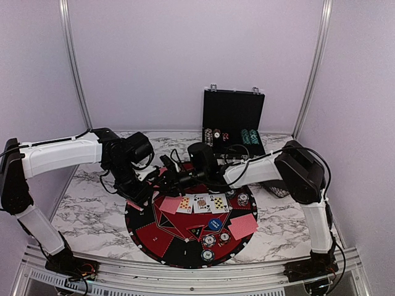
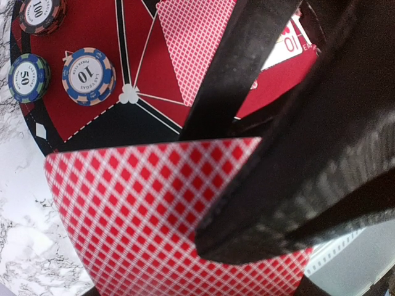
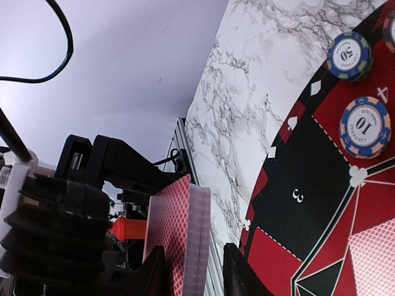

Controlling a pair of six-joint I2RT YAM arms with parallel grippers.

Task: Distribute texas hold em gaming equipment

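Note:
My left gripper (image 1: 145,188) and right gripper (image 1: 170,179) meet over the back left of the round poker mat (image 1: 154,237). In the left wrist view a red-backed deck (image 2: 129,197) sits in the left gripper, a dark finger over it. In the right wrist view the left gripper is shut on a red-backed deck (image 3: 179,234), seen edge-on. Face-up cards (image 1: 200,203) lie mid-mat, with face-down cards (image 1: 243,227) at the right.
Chip stacks (image 1: 208,240) sit on the mat's front and right. An open chip case (image 1: 233,117) stands at the back. Bare marble table (image 1: 86,222) shows around the mat.

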